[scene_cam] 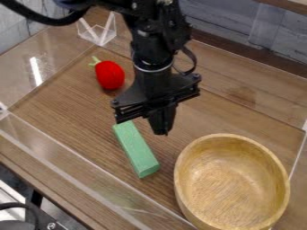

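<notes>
The black robot gripper [160, 121] hangs from the top centre, shut, with nothing visible between its fingers. Its tips are just above and right of the upper end of a flat green block [136, 150] lying on the wooden table. A round wooden bowl [232, 189] stands at the front right. A round red toy [109, 75] with a green top lies behind the gripper to the left.
The wooden table [240, 99] is clear at the back right. A clear plastic object [93, 31] sits at the back left edge, near a grey wall. A black cable runs at the lower left.
</notes>
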